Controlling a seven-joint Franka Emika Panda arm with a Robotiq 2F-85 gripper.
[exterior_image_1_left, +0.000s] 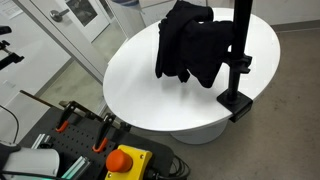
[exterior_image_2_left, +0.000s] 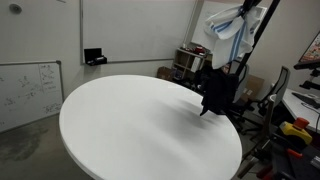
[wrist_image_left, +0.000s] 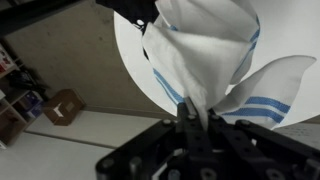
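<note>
A white towel with blue stripes hangs bunched from my gripper, which is shut on it; the cloth hides most of the fingertips. In exterior view 2 the towel is up in the air at the upper right, above the far right part of the table. A black cloth lies heaped on the round white table, below and apart from the towel. Exterior view 1 shows neither the gripper nor the towel.
A black post with a clamp stands at the table's edge. Beside the table are a red stop button on a yellow box and a dark rack. Much of the white tabletop is bare.
</note>
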